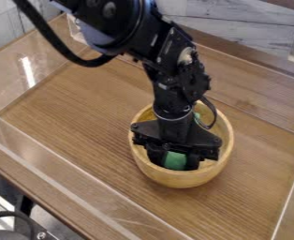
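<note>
A black robot gripper (175,152) reaches down from the top into a round, light wooden-coloured bowl (206,174) right of centre in the camera view. Its fingers are closed on a green object (179,161) low inside the bowl. The gripper hides much of that object and of the bowl's inside. Another bit of green shows behind the gripper near the bowl's back; whether it is the same object I cannot tell.
The bowl stands on a wooden table (75,122). The table's left side is clear, as is the front right corner. A pale board runs along the back, and a dark cable lies at the lower left.
</note>
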